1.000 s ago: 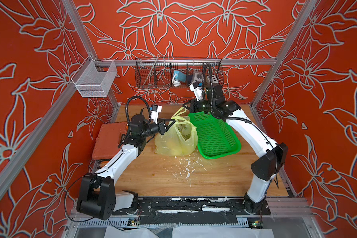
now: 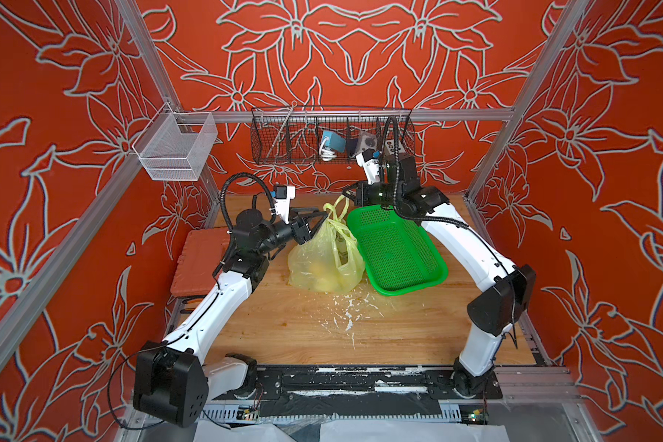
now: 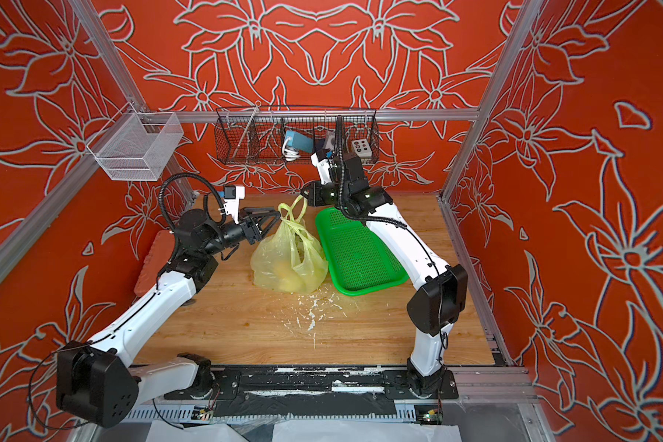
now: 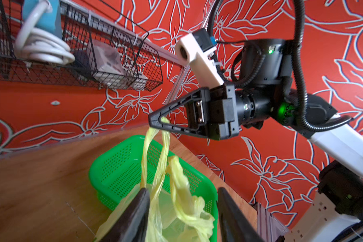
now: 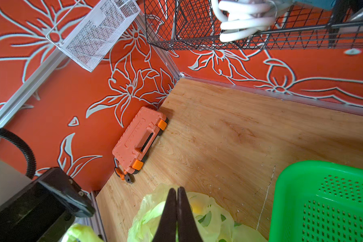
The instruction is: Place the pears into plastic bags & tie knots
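Note:
A translucent yellow plastic bag [image 2: 320,269] stands on the table, and a rounded yellow shape, likely a pear, shows dimly through its side. My right gripper [image 2: 347,193] is shut on a thin handle strap, pulled up taut in a narrow loop; in the left wrist view, the strap [image 4: 146,151] meets that gripper's fingertip. To the left of the strap, my left gripper [image 2: 323,218] is partly open. Its fingers [image 4: 135,219] stand apart with the twisted bag top [image 4: 181,189] visible beyond and between them; nothing is gripped there.
A green basket [image 2: 440,278] stands empty right of the bag. An orange case [image 2: 199,261] lies at the left, and a black wire basket [image 2: 272,140] hangs on the back wall. White flakes litter the table before the bag; the front is otherwise clear.
My left gripper has risen and shifted slightly toward the back, and its fingers are spread wider. The bag's top now stands taller and narrower. The right arm has barely moved.

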